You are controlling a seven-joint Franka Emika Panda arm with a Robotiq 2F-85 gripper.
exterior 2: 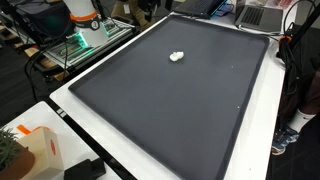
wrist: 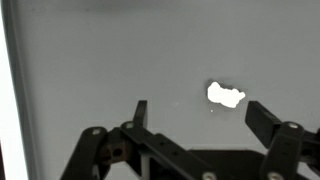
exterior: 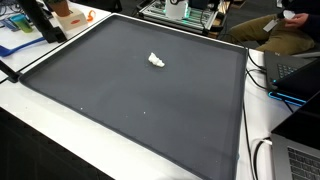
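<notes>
A small white lumpy object (exterior: 156, 60) lies by itself on the dark grey mat (exterior: 130, 90), in the mat's far part as exterior view 1 shows it. In exterior view 2 the same white object (exterior 2: 177, 56) is toward the mat's far end. From the wrist view, my gripper is open, its two black fingers wide apart with only bare mat between them. The white object (wrist: 225, 95) appears just inward of the right-hand finger and slightly beyond the tips, touched by neither.
A raised rim (exterior 2: 225, 150) borders the mat, with white table around it. Laptops (exterior: 298, 145) and cables line one side in exterior view 1. A potted plant (exterior 2: 14, 155) and a box (exterior 2: 40, 148) stand beside the table. Most of the mat is clear.
</notes>
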